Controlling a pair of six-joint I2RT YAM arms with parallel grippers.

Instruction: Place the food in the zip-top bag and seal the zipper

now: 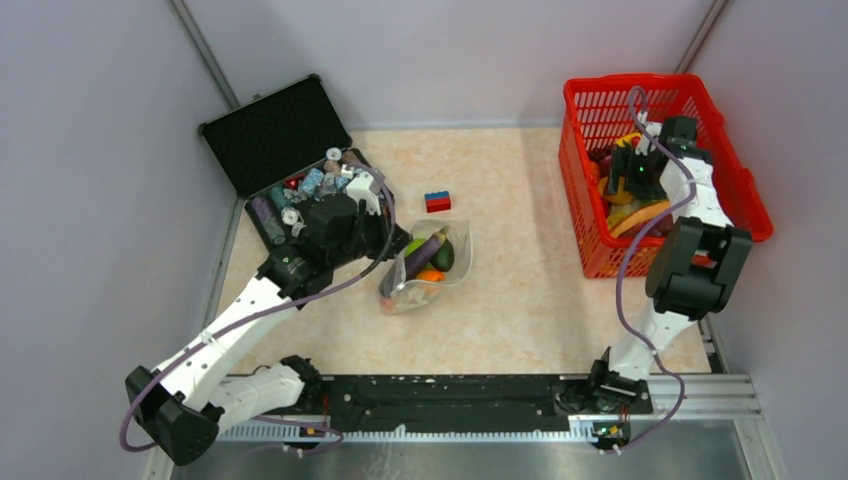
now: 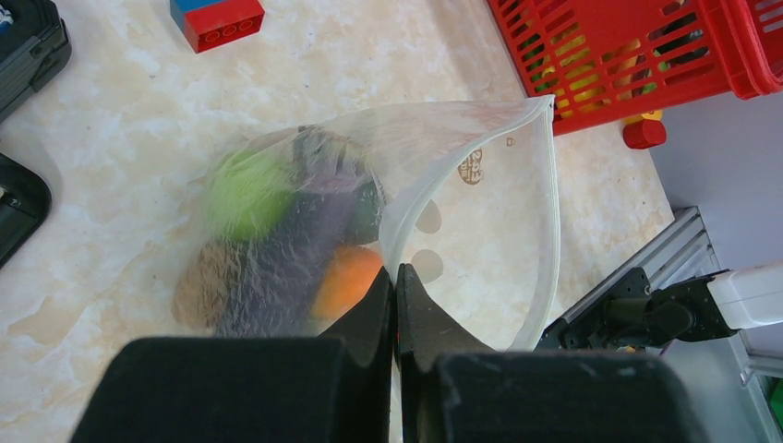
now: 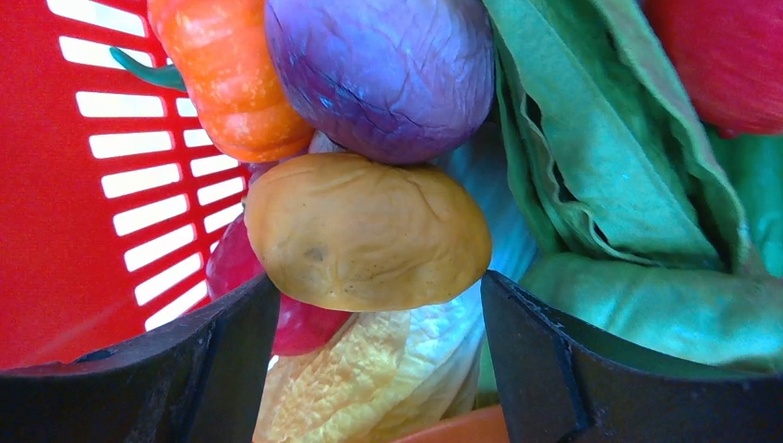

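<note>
The clear zip bag (image 1: 455,275) holds an eggplant (image 1: 424,257), an orange item, green pieces and a brown one. My left gripper is shut on the bag's rim, holding its mouth up. In the red basket (image 1: 585,260), my right gripper is open, its fingers either side of a yellow-brown potato-like food (image 3: 365,226); contact is unclear. Around it lie a purple round food (image 3: 379,65), an orange pepper (image 3: 226,74) and green leafy pieces (image 3: 609,157).
An open black case (image 1: 275,130) with small items stands at the back left. A red-and-blue block (image 1: 437,204) lies behind the bag. The table between bag and basket is clear.
</note>
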